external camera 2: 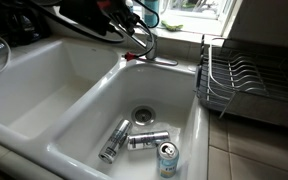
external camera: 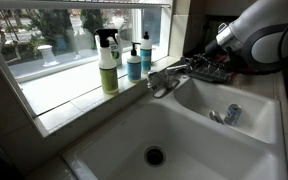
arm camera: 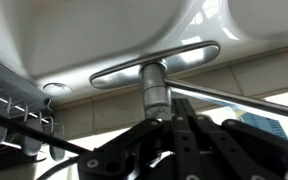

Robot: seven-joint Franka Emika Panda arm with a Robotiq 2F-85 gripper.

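My gripper is shut, with nothing showing between its fingers, just beside the silver faucet (arm camera: pixel 155 85) in the wrist view. Whether it touches the metal I cannot tell. In exterior view 2 the faucet base (external camera 2: pixel 156 61) sits behind the double sink (external camera 2: pixel 84 107). Several cans rest in one basin: a silver one lying tilted (external camera 2: pixel 114 140), another lying across (external camera 2: pixel 148 140), and a light blue can (external camera 2: pixel 168 158) standing with its top showing.
A wire dish rack (external camera 2: pixel 246 75) flanks the can basin. Along the window sill stand a green spray bottle (external camera: pixel 108 68), a blue pump bottle (external camera: pixel 134 66) and another bottle (external camera: pixel 146 50). The larger basin (external camera: pixel 179 145) is empty.
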